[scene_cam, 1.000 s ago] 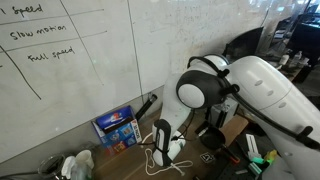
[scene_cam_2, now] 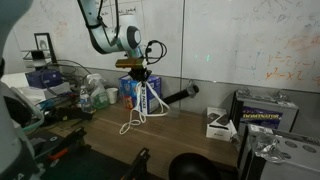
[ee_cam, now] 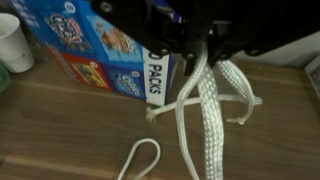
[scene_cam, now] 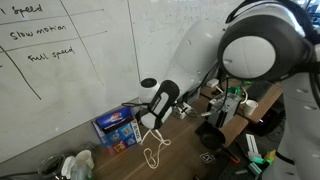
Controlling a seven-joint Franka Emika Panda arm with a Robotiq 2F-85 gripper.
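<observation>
A white braided rope hangs from my gripper, which is shut on it. In the wrist view the rope (ee_cam: 210, 120) drops from between the dark fingers in several strands, with one knotted end to the side. Exterior view 2 shows part of the rope (scene_cam_2: 136, 118) looping down onto the wooden table while its upper part is held above. The gripper (scene_cam_2: 138, 72) is raised in front of the whiteboard, close to a blue snack box. From exterior view 1, the rope (scene_cam: 150, 155) trails below the gripper (scene_cam: 150, 118); the fingertips are small there.
The blue snack box (ee_cam: 90, 45) stands right beside the rope. White cups (scene_cam: 83, 160) are left of it. A black pan (scene_cam_2: 195, 165), a small white box (scene_cam_2: 220, 123) and a toaster-like appliance (scene_cam_2: 285, 150) occupy the right side. Bare table (scene_cam_2: 165, 135) lies between.
The gripper has risen from near the tabletop and shifted sideways, lifting part of the rope with it. The rope's lower loop still rests on the table.
</observation>
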